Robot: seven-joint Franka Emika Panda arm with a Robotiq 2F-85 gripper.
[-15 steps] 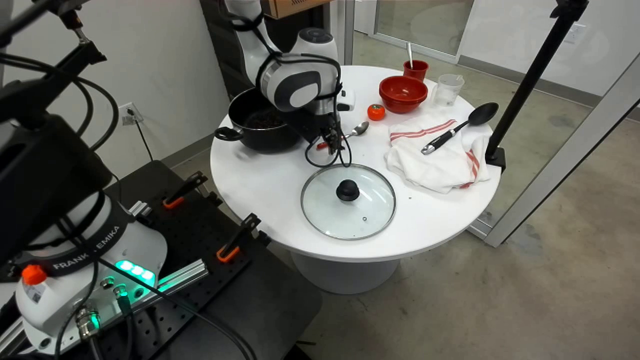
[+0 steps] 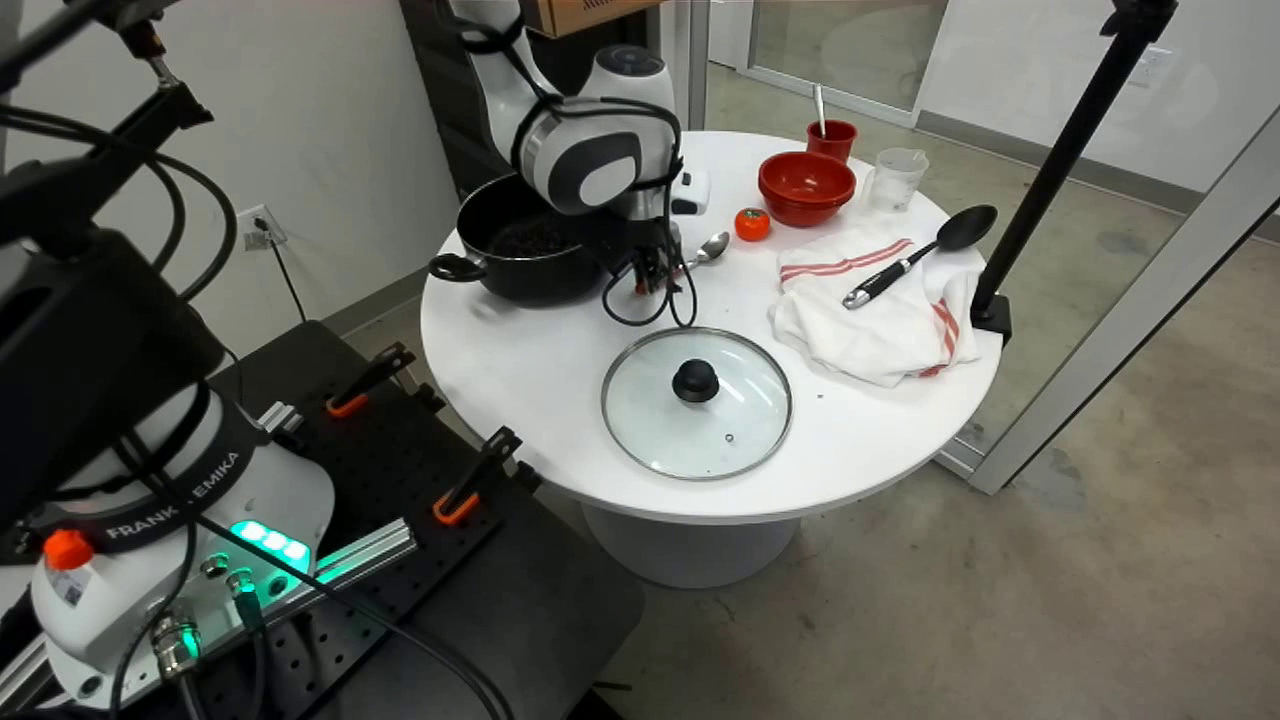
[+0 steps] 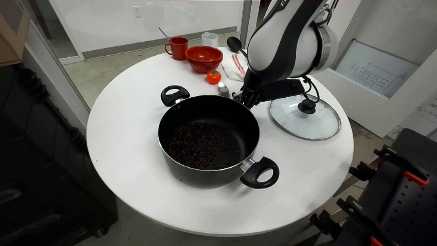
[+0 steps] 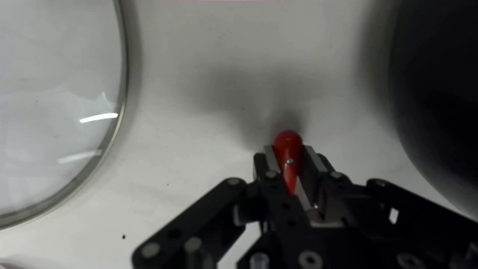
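Observation:
A metal spoon with a red handle [image 4: 289, 150] is pinched near the end of that handle by my gripper, whose fingers close on both sides of it. Its silver bowl [image 2: 713, 247] points toward the tomato in exterior view 1, and shows again as a spoon bowl [image 3: 223, 89] behind the pot in exterior view 2. The gripper is low over the table, between the black pot [image 3: 196, 175] and the glass lid [image 2: 672, 420]. Whether the spoon still touches the table is hard to tell.
Dark beans [image 3: 198, 143] lie in the uncovered pot. Farther back are a tomato [image 2: 752, 224], red bowls [image 2: 806, 188], a red mug [image 3: 179, 48] with a utensil in it, and a clear cup [image 2: 897, 179]. A black spoon [image 2: 963, 228] rests on a striped towel [image 2: 828, 318].
In exterior view 1 the gripper and the spoon have shifted slightly up and to the left. The pot, lid and other things have stayed put.

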